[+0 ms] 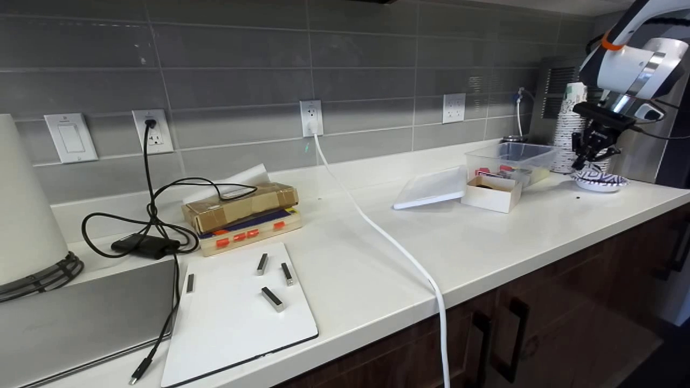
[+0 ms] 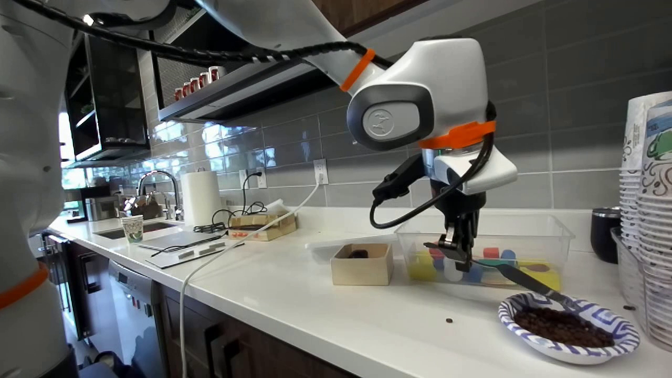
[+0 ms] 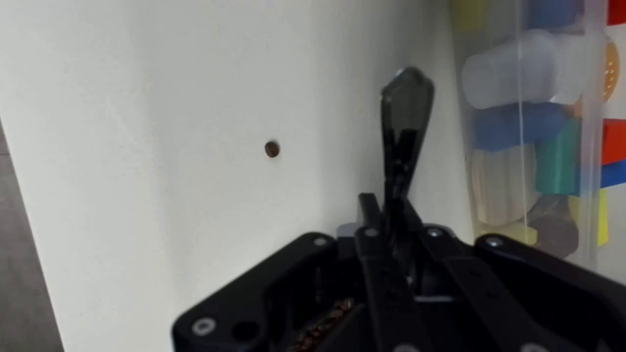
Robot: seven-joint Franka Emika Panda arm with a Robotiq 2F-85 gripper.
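Observation:
A thin black utensil (image 2: 527, 277) is clamped in my gripper (image 2: 461, 255), which is shut on it. One part of the utensil slants down to the right, its far end over the rim of the bowl; a short end sticks out on the other side of the fingers. In the wrist view, a dark, flat end of the utensil (image 3: 406, 105) points away from the gripper. The patterned paper bowl (image 2: 620, 315) stands on the counter, with dark brown beans (image 2: 562, 327) inside. Whether the utensil touches the bowl I cannot tell.
An open light box (image 2: 360, 272) with something dark inside stands left of the gripper. Behind it is a clear bin (image 2: 554, 242) of colourful items. Stacked cups (image 2: 649, 252) stand right of the bowl. A loose bean (image 2: 449, 321) lies on the counter (image 2: 390, 321).

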